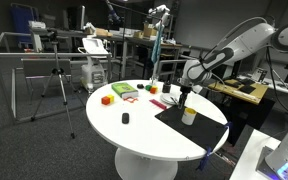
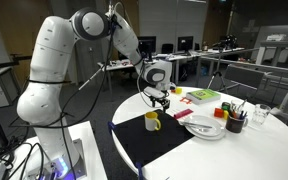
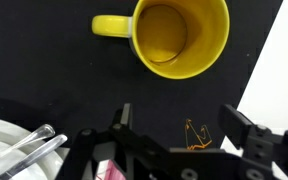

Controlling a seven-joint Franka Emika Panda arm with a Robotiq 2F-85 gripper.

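Note:
A yellow mug [image 3: 180, 35] stands upright on a black mat [image 3: 54, 60], its mouth up and its handle toward the left of the wrist view. It looks empty. In exterior view 2 the same mug [image 2: 152, 122] is near the middle of the mat. My gripper is open above the mat, apart from the mug, with no object held between its fingers. In exterior view 1 the gripper [image 1: 183, 97] hangs behind the mug [image 1: 189, 116].
A white plate [image 2: 204, 124] with cutlery lies beside the mat. Near it are a dark cup [image 2: 235, 122] holding utensils and a green box [image 2: 200, 97]. A small black object [image 1: 126, 118] sits alone; the table's front left is clear.

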